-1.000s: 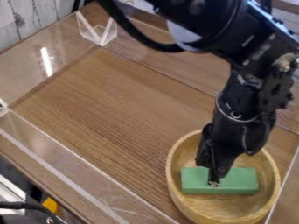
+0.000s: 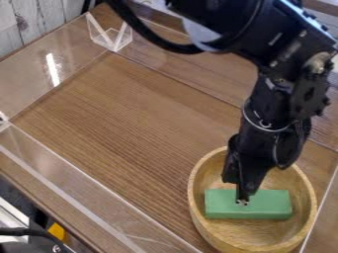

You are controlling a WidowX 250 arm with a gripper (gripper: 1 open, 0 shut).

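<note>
A round wooden bowl (image 2: 254, 238) sits at the lower right with a green rectangular block (image 2: 264, 204) lying inside it. My black gripper (image 2: 240, 198) reaches down into the bowl, its tips over the top of the block. The tips look close together, with no object visible between them; whether they touch the block I cannot tell.
The wooden table surface (image 2: 119, 119) is clear to the left and behind. Transparent walls line the table's edges, and a small clear piece with white edges (image 2: 113, 35) is at the back left corner.
Compared with one second ago, the arm and gripper have risen slightly. The bowl and green block stay where they were.
</note>
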